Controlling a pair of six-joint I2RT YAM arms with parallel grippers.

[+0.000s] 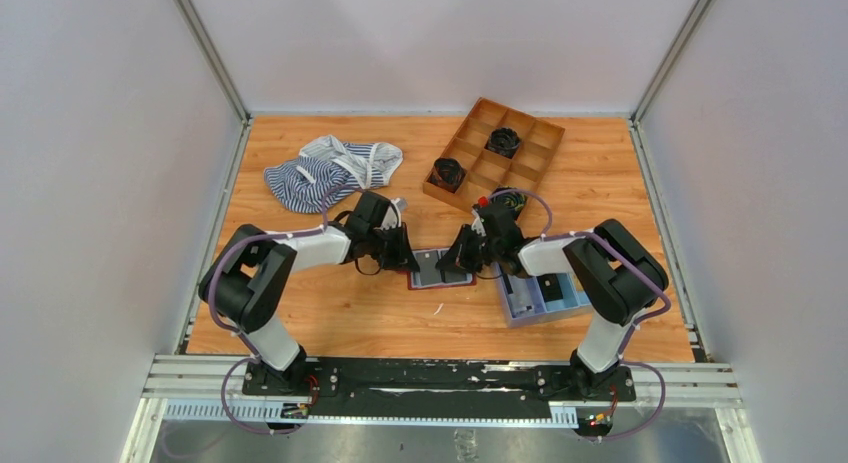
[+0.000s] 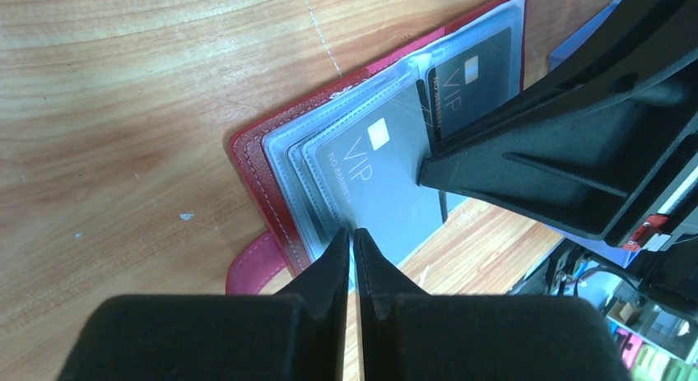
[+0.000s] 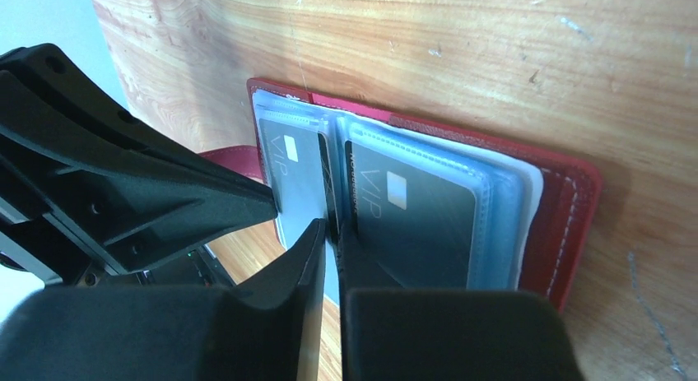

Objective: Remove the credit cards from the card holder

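The red card holder (image 1: 412,286) lies open flat on the table, its clear sleeves (image 2: 286,146) facing up. A grey VIP card (image 2: 374,171) sits in the left half and another VIP card (image 3: 411,204) in the right half. My left gripper has its fingertips at the left sleeves' outer edge, with only a narrow gap between them. Near the middle fold, beside the left card's inner edge, my right gripper has its fingers close together. Whether either one pinches a sleeve or card is hidden.
A compartment box (image 1: 512,323) stands just right of the holder, under the right arm. A wooden divided tray (image 1: 541,143) with black coils is at the back, and a striped cloth (image 1: 305,186) at the back left. Bare table lies in front of the holder.
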